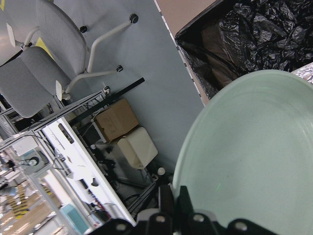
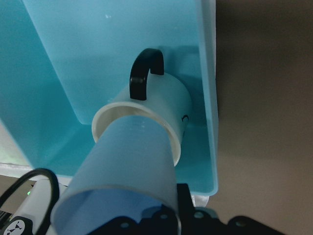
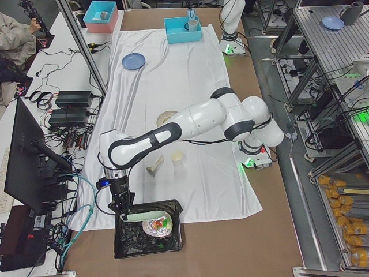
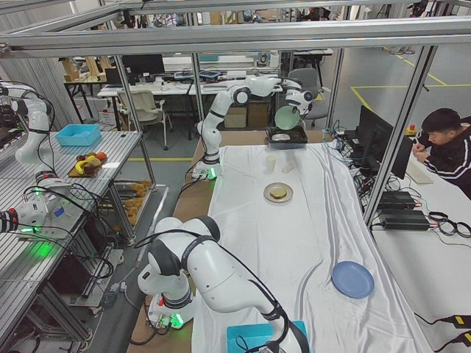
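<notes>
My left gripper (image 3: 123, 212) is shut on a pale green plate (image 1: 249, 147), held tilted over the black-lined bin (image 3: 132, 242), which holds foil with small coloured bits (image 3: 160, 226). In the left wrist view the plate fills the lower right. My right gripper is shut on a blue cup (image 2: 112, 161), held just above a white mug (image 2: 161, 98) with a black handle inside the blue box (image 2: 63, 29).
A blue plate (image 4: 352, 279) lies on the white cloth (image 4: 309, 220). A beige plate with a yellow item (image 4: 278, 193) and small pale objects (image 4: 271, 163) are mid-table. Much cloth between the arms is clear.
</notes>
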